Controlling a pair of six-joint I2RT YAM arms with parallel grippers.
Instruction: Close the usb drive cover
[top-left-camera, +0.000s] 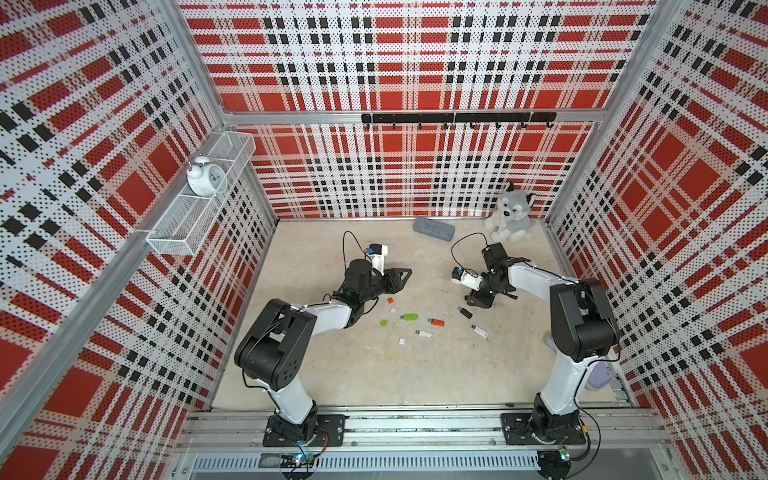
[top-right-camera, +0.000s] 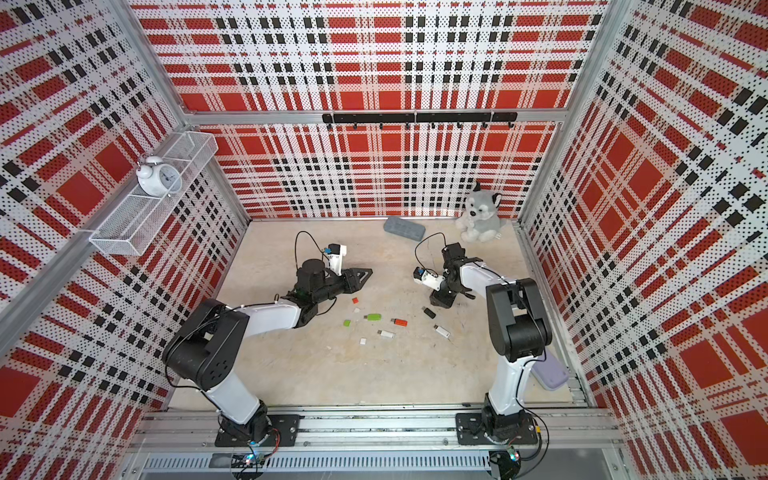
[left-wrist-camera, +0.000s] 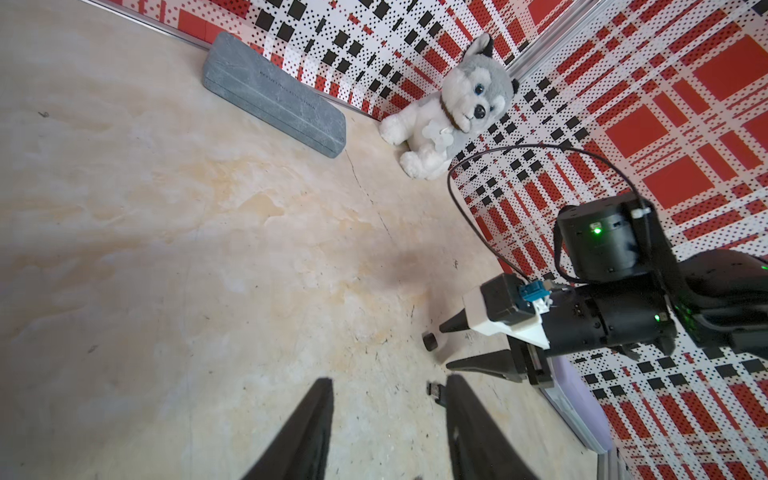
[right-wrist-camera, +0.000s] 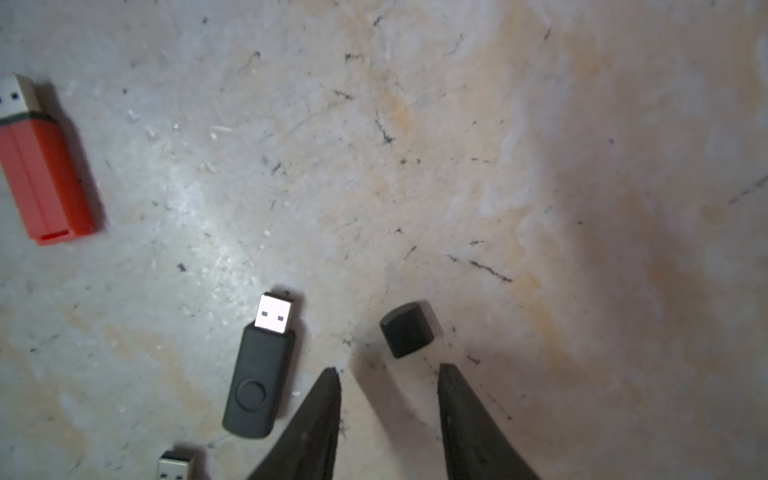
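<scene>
In the right wrist view a small black cap (right-wrist-camera: 407, 329) lies on the table, just beyond the fingertips of my right gripper, which is open and empty. To its left lies the black USB drive (right-wrist-camera: 260, 372), its metal plug bare and pointing away from my gripper. A red USB drive (right-wrist-camera: 48, 176) with a bare plug rests farther left. My left gripper hangs open over the table with nothing between its fingers. The left wrist view also shows the black cap (left-wrist-camera: 429, 341) near the right gripper's fingers (left-wrist-camera: 485, 364).
Green (top-left-camera: 409, 317) and white (top-left-camera: 424, 334) USB drives, another white drive (top-left-camera: 480, 331), and loose red (top-left-camera: 390, 301), green (top-left-camera: 383, 322) and white (top-left-camera: 401, 341) caps lie mid-table. A grey case (top-left-camera: 433, 229) and plush dog (top-left-camera: 510, 214) stand at the back.
</scene>
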